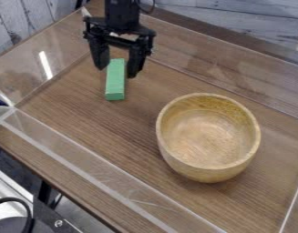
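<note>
My black gripper (118, 56) hangs over the upper end of a green block (115, 84) at the upper left of the wooden table, its fingers apart on either side above it. Whether it touches the block I cannot tell. A large round tan bowl (207, 136) sits empty on the right.
The wooden table (90, 173) is mostly clear between the block and the bowl and across the lower left. A dark cable (17, 209) lies in the lower left corner.
</note>
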